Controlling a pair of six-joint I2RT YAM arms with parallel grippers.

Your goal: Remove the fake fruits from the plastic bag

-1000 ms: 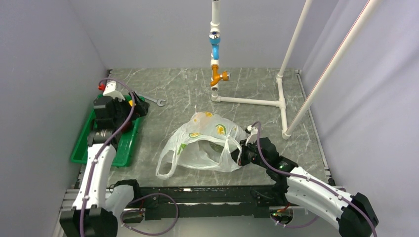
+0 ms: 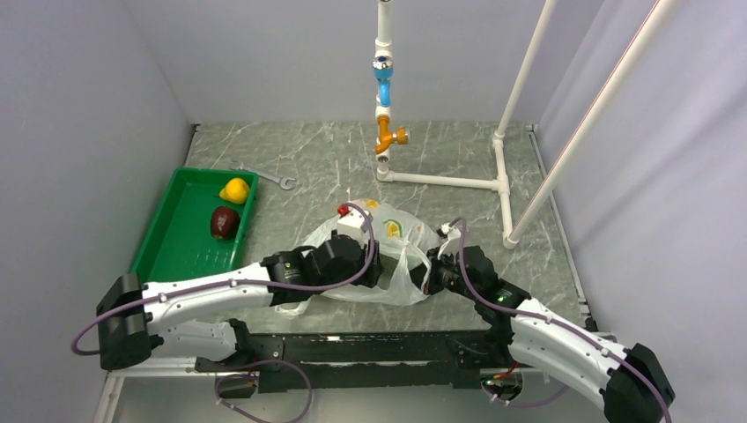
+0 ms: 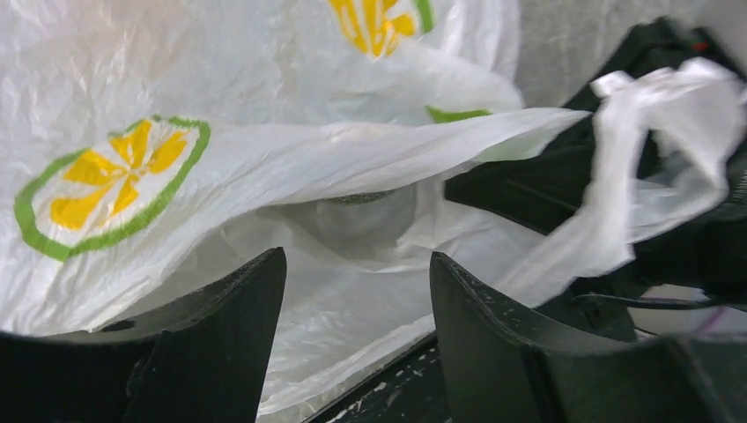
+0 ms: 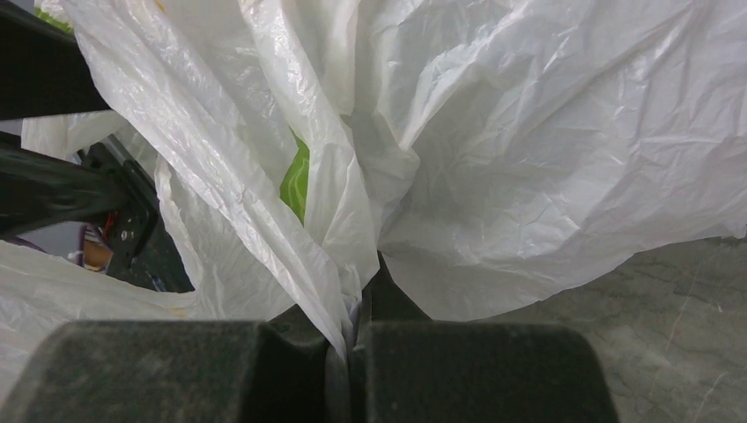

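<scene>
The white plastic bag point(image 2: 402, 233) lies mid-table with its mouth toward me; in the left wrist view its printed film point(image 3: 132, 176) surrounds a dim opening. My left gripper stands open at that opening, nothing seen between its fingers. My right gripper is shut on the bag's gathered edge at the right side. A green patch point(image 4: 295, 181) shows through the folds; I cannot tell if it is fruit or print. In the green tray point(image 2: 172, 238) lie a yellow fruit point(image 2: 235, 190) and a dark red fruit point(image 2: 225, 222).
A wrench point(image 2: 273, 177) lies by the tray. An upright pipe with taps point(image 2: 384, 132) and a white pipe frame point(image 2: 445, 182) stand behind the bag. The table's back-left area has the wrench and the green tray on it.
My left arm has swung from over the tray rightward to the bag's mouth, uncovering the fruits in the tray. The right arm stays where it was.
</scene>
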